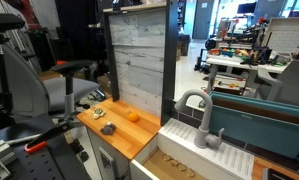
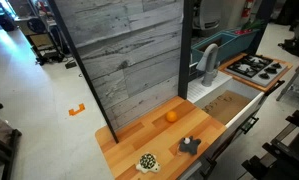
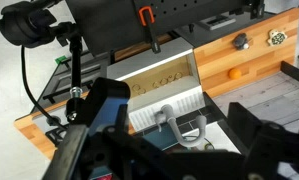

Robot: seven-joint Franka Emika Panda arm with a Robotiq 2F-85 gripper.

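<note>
In the wrist view my gripper shows as two dark fingers (image 3: 104, 98) set wide apart, with nothing between them. It hangs above the counter and faces a pale tap (image 3: 177, 124). Beside the tap lies a white-walled basin (image 3: 192, 68) with a wooden floor. On the wooden counter (image 2: 139, 132) an orange ball-like thing (image 2: 171, 116) rests near the plank wall. Close to it are a dark grey, irregularly shaped piece (image 2: 188, 145) and a pale, speckled piece (image 2: 148, 162). All three stand clear of the gripper.
A grey plank wall (image 2: 139, 60) borders the counter at the back. Beyond the basin sits a stove top (image 2: 255, 68). The tap (image 1: 203, 118) rises behind the basin. Bare wood shows between the small objects. Dark arm parts and cables crowd the counter's front side.
</note>
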